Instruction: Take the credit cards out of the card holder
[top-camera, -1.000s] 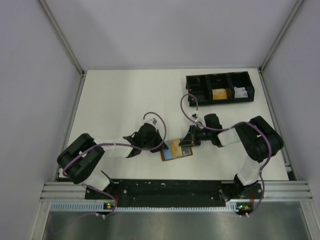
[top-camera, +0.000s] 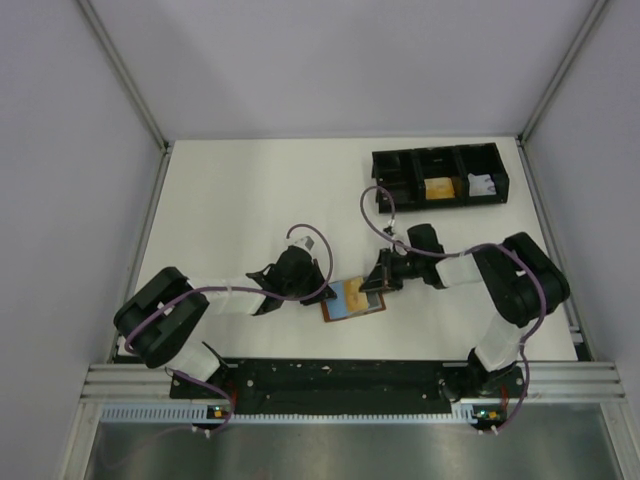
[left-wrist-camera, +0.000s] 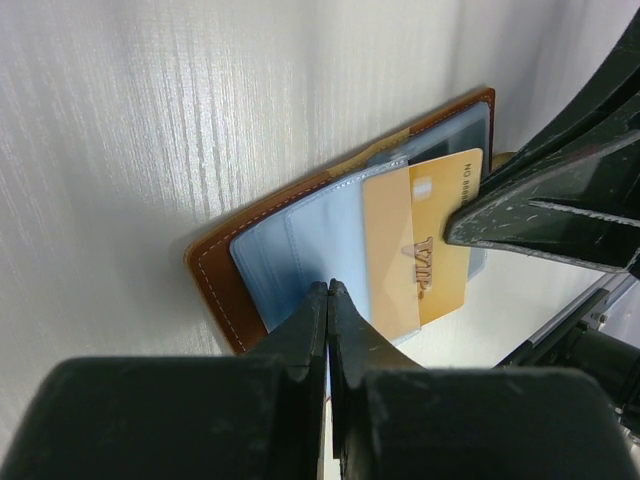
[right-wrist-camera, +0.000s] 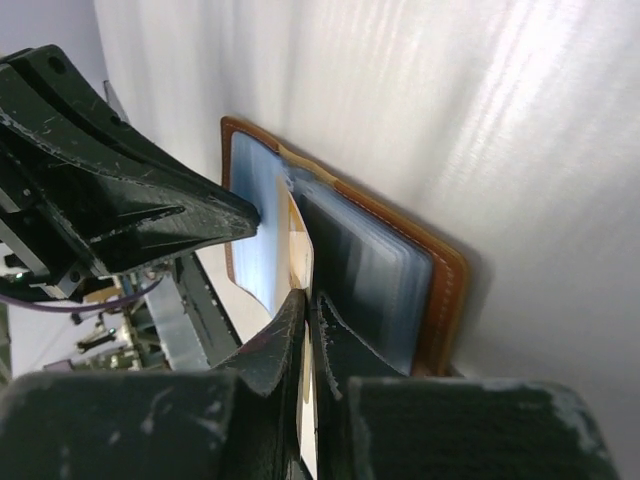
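A brown-edged card holder (top-camera: 352, 300) lies spread on the table between both arms, with pale blue sleeves (left-wrist-camera: 300, 245) on its left half. From those sleeves a gold card (left-wrist-camera: 440, 220) and a tan strip show toward the right. My left gripper is shut, its tips down at the blue sleeve, nothing visible between them. Over the gold card reaches my right gripper, shut, with the card's thin edge running into its fingertips in the right wrist view. A dark clear sleeve (right-wrist-camera: 365, 270) lies beside that edge.
At the back right stands a black divided box (top-camera: 440, 176) with a gold item (top-camera: 439, 188) and a white item (top-camera: 481, 185) in it. The white table (top-camera: 250, 190) is bare behind and left of the holder.
The right arm has shifted very slightly to the right. The left arm and the holder look unmoved.
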